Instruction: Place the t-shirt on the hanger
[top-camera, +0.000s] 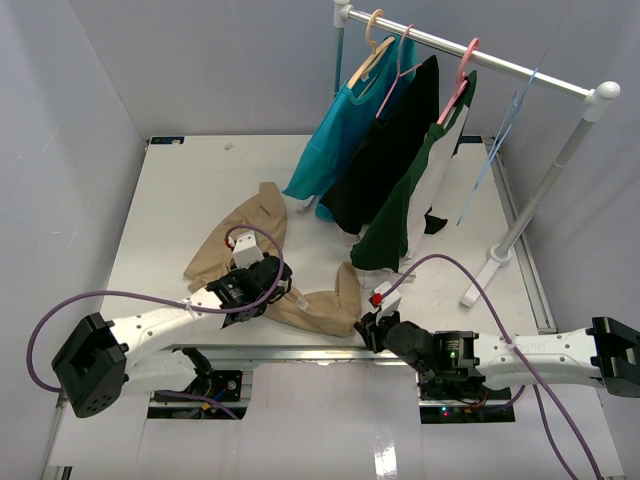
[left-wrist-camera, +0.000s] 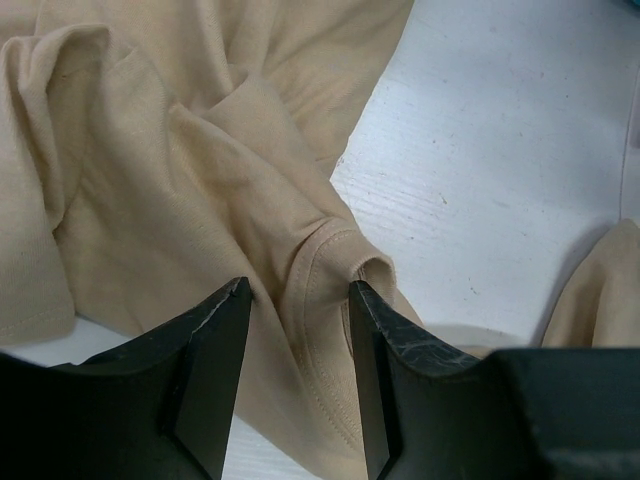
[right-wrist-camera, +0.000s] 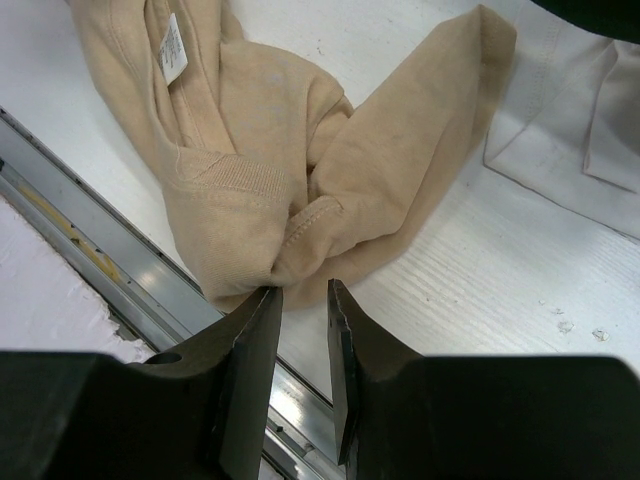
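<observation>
A beige t shirt (top-camera: 322, 311) lies crumpled on the white table. My left gripper is over its folds; in the left wrist view the fingers stand apart, a collar-like edge of beige cloth (left-wrist-camera: 320, 270) between and beneath them. My right gripper is at the shirt's front-right end, its fingers apart beside a folded hem (right-wrist-camera: 225, 210); whether cloth is gripped is not visible. A blue empty hanger (top-camera: 505, 130) hangs at the right end of the rail.
A white rack (top-camera: 550, 175) carries teal (top-camera: 330, 140), black (top-camera: 385, 160) and green (top-camera: 390, 220) shirts over the table's back right. The table (top-camera: 170, 180) is bare at back left.
</observation>
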